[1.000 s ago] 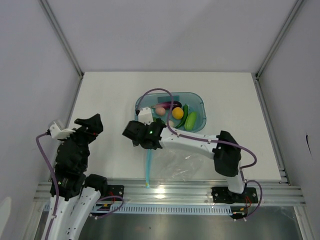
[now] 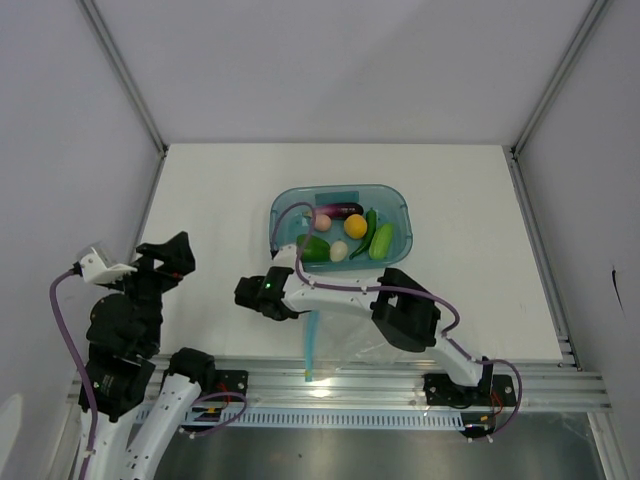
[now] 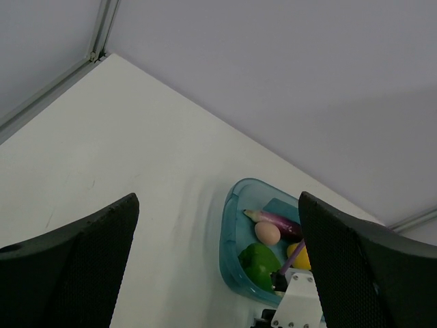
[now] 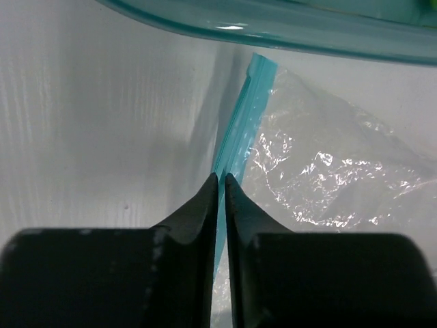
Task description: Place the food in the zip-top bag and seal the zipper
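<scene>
A clear bag with a teal zipper strip lies on the table below the teal bin. The bin holds an eggplant, an orange, eggs, a green pepper and other green vegetables. My right gripper is shut, its tips on or just over the zipper strip; contact is unclear. My left gripper is open and raised at the left side of the table, nothing between its fingers.
The white table is clear at the right, back and left. Grey walls surround it, with metal rails along the edges.
My right arm has moved slightly down and left over the bag, and the zipper strip's lower end has shifted right. My left arm has drawn back toward the left.
</scene>
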